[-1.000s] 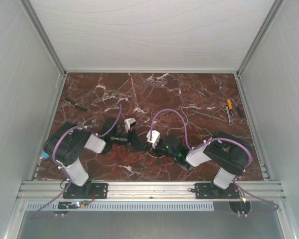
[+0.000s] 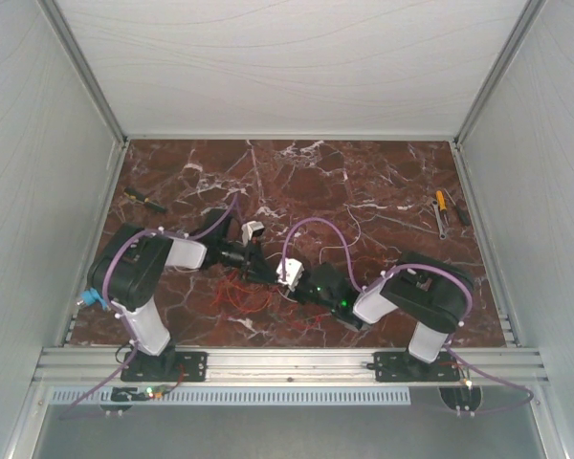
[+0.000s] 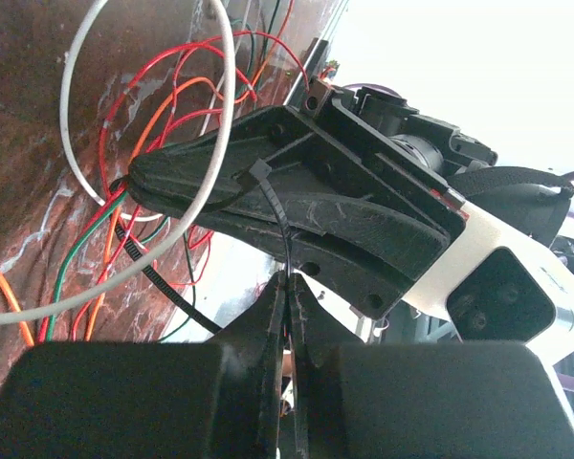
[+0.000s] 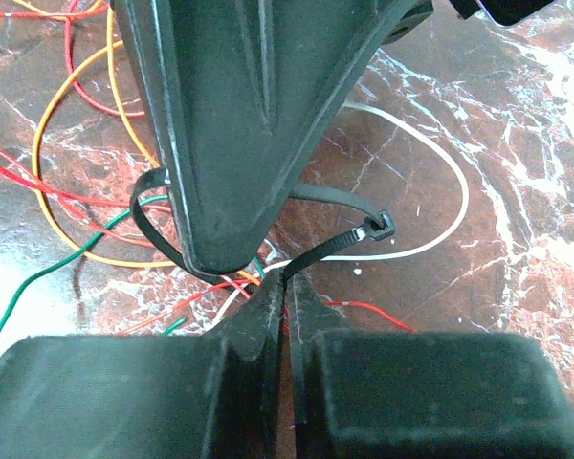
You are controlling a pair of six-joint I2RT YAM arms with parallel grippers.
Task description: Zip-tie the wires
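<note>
A thin black zip tie is bent in a loop, its small square head [image 4: 378,226] showing right of the left gripper's finger in the right wrist view. The strap [image 3: 279,215] runs from that head down between the fingertips of my left gripper, which is shut on it. My right gripper is shut on another stretch of the strap [image 4: 316,253]. Both grippers meet low over the table's middle. Red, orange and green wires [image 3: 86,234] pass close to the right gripper's tip; whether the loop encloses all of them cannot be told.
A white cable [image 4: 464,186] arcs across the marble table behind the grippers. A screwdriver [image 2: 145,200] lies at the left, and a yellow-handled tool [image 2: 441,200] beside a wrench [image 2: 439,222] at the right. The table's far half is mostly clear.
My right gripper has shifted slightly left and towards the front edge. The left wrist has moved slightly away from that edge. Both grippers remain close together over the wires.
</note>
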